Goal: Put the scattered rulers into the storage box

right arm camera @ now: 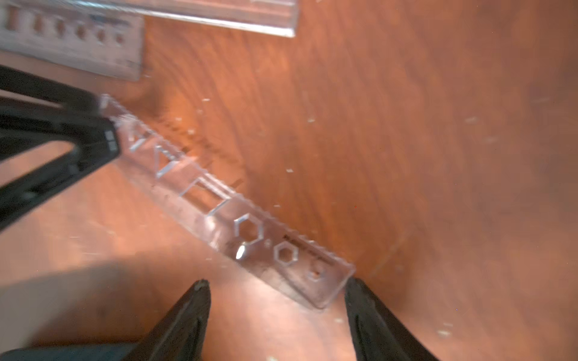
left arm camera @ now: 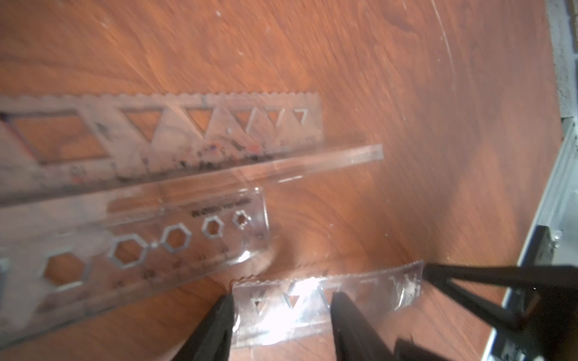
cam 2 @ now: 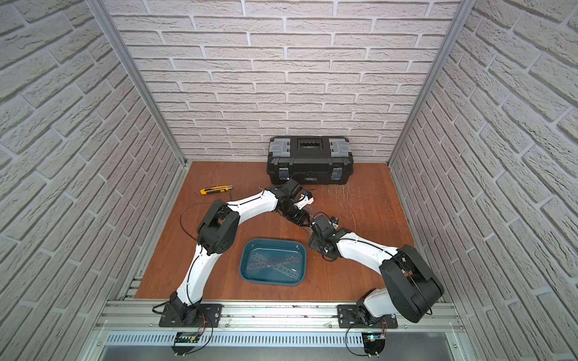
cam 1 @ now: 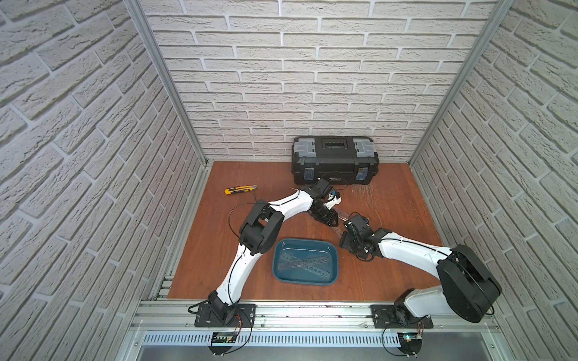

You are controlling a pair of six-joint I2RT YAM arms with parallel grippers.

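A clear ruler with cut-outs (left arm camera: 367,294) lies tilted between my two grippers, its ends near each one. At its far end my left gripper stands part open, fingers apart, one fingertip overlapping the ruler. My right gripper is also part open around the near end (right arm camera: 313,276), whose corner meets one finger. More clear rulers lie side by side on the table: a toothed one (left arm camera: 265,138), a narrow strip (left arm camera: 343,158) and one with hexagon holes (left arm camera: 253,231). The blue storage box (cam 1: 305,240) holds crossed rulers (cam 1: 301,263).
At the back wall stands a black toolbox (cam 1: 334,159), close behind my left gripper. A yellow cutter (cam 1: 240,189) lies at the far left. The table right of the toolbox and left of the box is mostly clear.
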